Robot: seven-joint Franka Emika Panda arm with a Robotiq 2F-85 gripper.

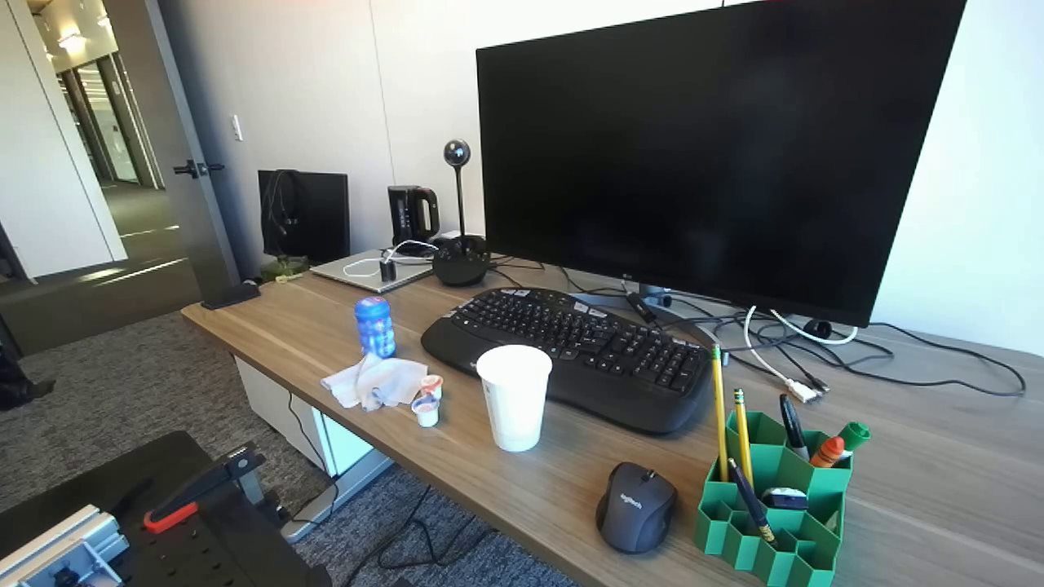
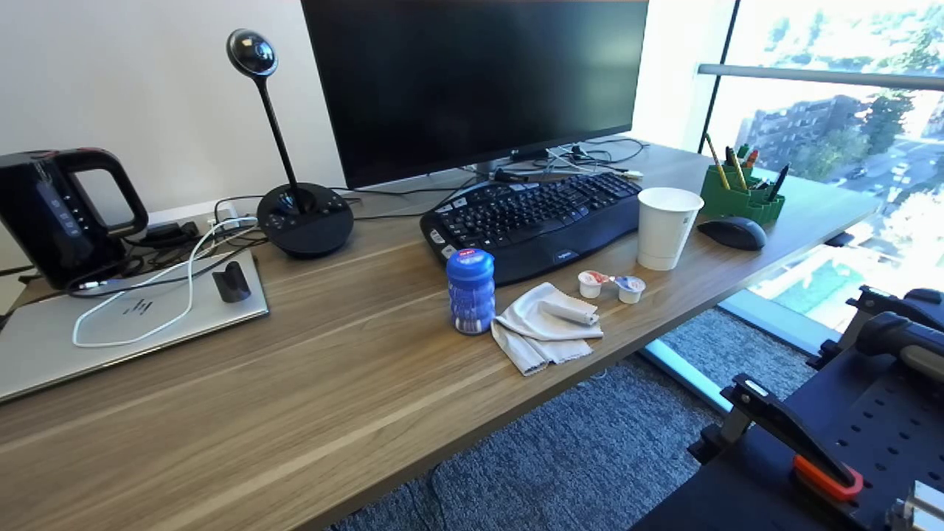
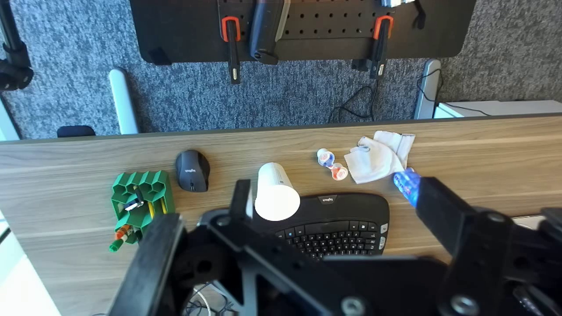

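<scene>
My gripper hangs high over the desk in the wrist view, its fingers spread wide and empty; neither exterior view shows it. Below it a white paper cup (image 3: 277, 197) stands upright in front of the keyboard (image 2: 531, 226). Left of the cup in exterior view 1 are two small creamer cups (image 1: 426, 409), touching or nearly so. A crumpled pale cloth (image 2: 549, 327) lies near the desk's front edge. Beside it stands a blue lidded container (image 2: 470, 292), partly hidden by a finger in the wrist view.
A black mouse (image 1: 637, 507) and a green organizer (image 1: 773, 518) holding pencils and markers sit right of the cup. Behind rises a large monitor (image 1: 705, 156). A laptop (image 2: 133, 310) with cables, a webcam stand (image 2: 305, 217) and a kettle (image 2: 66, 221) occupy the other end. Bare desk lies in front of the laptop.
</scene>
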